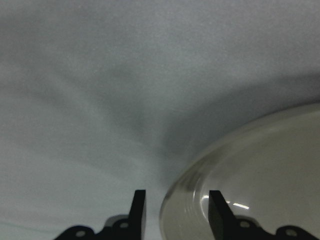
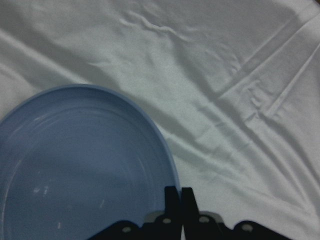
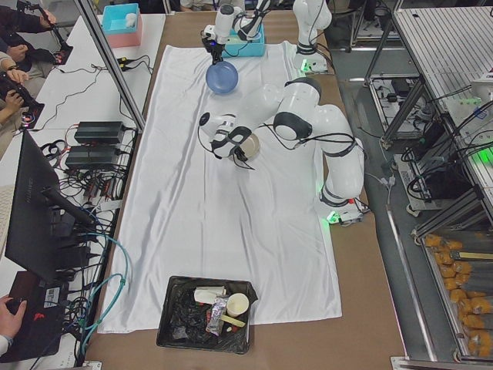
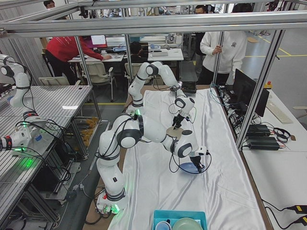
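A blue plate [image 3: 222, 77] is held above the white cloth near the far end in the camera left view, with my right gripper shut on its rim in the right wrist view. A beige plate [image 1: 265, 175] fills the lower right of the left wrist view. My left gripper stands open at that plate's rim, one finger outside the edge and the other over the inside.
A teal bin [image 4: 156, 220] with dishes and a black bin [image 3: 177, 293] with assorted items stand at opposite ends of the table. The white cloth [image 3: 208, 223] is clear between the beige plate and the black bin.
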